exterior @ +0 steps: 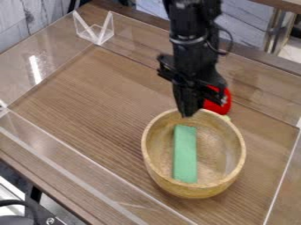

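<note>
A wide wooden bowl (221, 172) sits at the lower right of the table, with a green elongated block (185, 154) lying inside it. The black gripper (188, 108) hangs just above and behind the bowl's far rim, shut, with nothing visible between its fingers. Behind the bowl, partly hidden by the arm, is a red object (219, 104).
A clear plastic corner piece stands at the back left. The wooden table (77, 105) is clear across its left and middle. A raised wooden edge runs along the back right.
</note>
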